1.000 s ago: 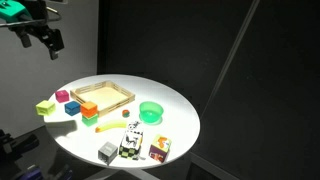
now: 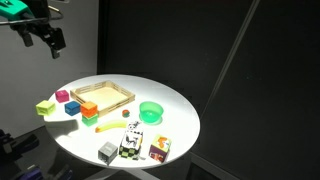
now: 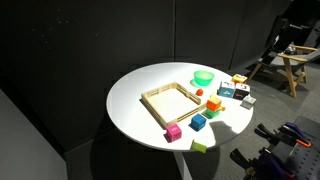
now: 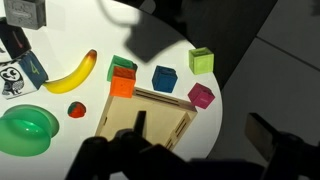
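My gripper [image 2: 43,46] hangs high at the left, well above the white round table [image 2: 178,103], its fingers wide apart and empty. In the wrist view the dark fingers [image 4: 262,135] stand at either side of the lower part. Below are an orange cube [image 4: 122,82] resting on a green cube [image 2: 90,119], a blue cube [image 4: 164,79], a pink cube [image 4: 201,95] and a lime-green cube [image 4: 201,61]. A shallow wooden tray [image 3: 148,105] stands empty near them. A yellow banana [image 4: 72,74] lies on the table.
A green bowl [image 2: 151,112], a small red strawberry-like piece [image 4: 76,109], a grey box [image 2: 107,152], a black-and-white patterned box [image 2: 131,142] and a colourful box [image 2: 160,147] share the table. The lime-green cube sits close to the edge. Bare tabletop shows behind the tray.
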